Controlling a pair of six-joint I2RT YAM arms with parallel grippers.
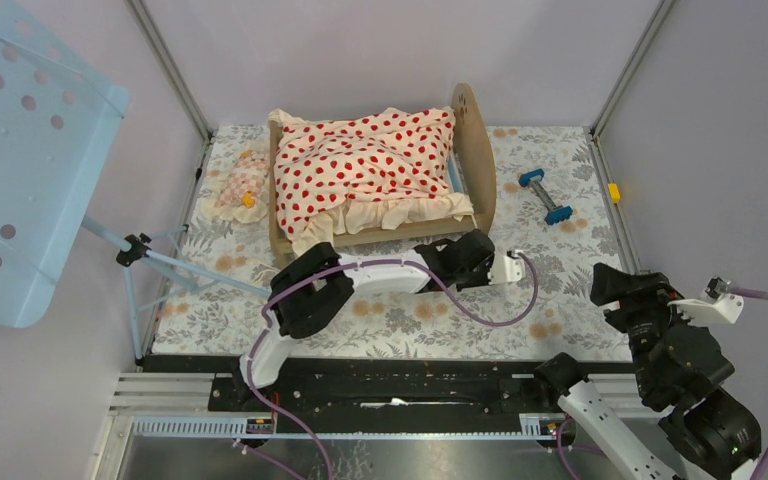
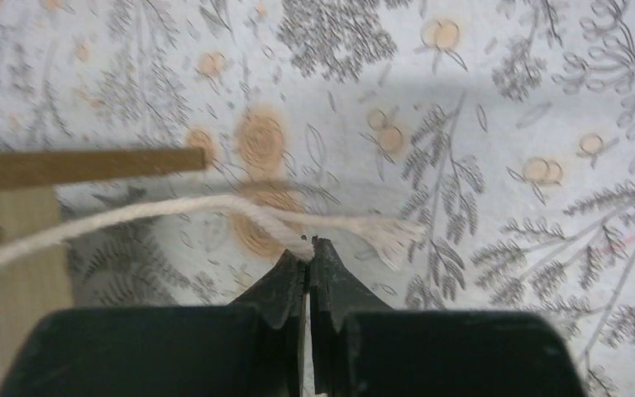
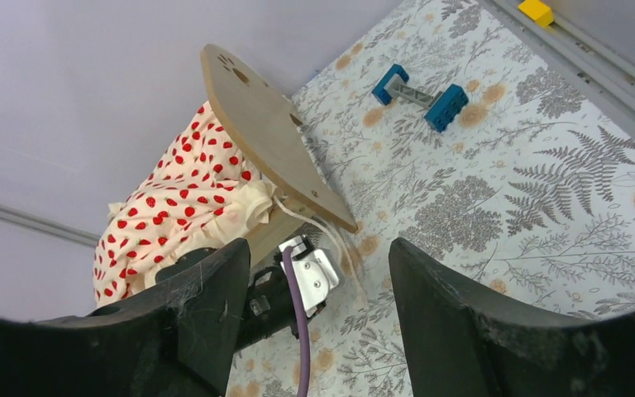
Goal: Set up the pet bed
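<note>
The wooden pet bed (image 1: 475, 160) holds a cushion with red strawberries and a cream frill (image 1: 365, 155). In the left wrist view my left gripper is shut at the bed's front right, with a white cord (image 2: 182, 207) running into its fingertips, seemingly pinched there; the cord's frayed end lies on the floral mat. My right gripper stands open at the right, away from the bed, with the bed and left arm seen beyond its fingers.
A small checked cushion (image 1: 240, 185) lies left of the bed. A blue dumbbell-like piece (image 1: 545, 195) lies to the right, beside a yellow block (image 1: 614, 193) at the rail. A light blue stand (image 1: 35, 150) is at far left. The mat's front right is clear.
</note>
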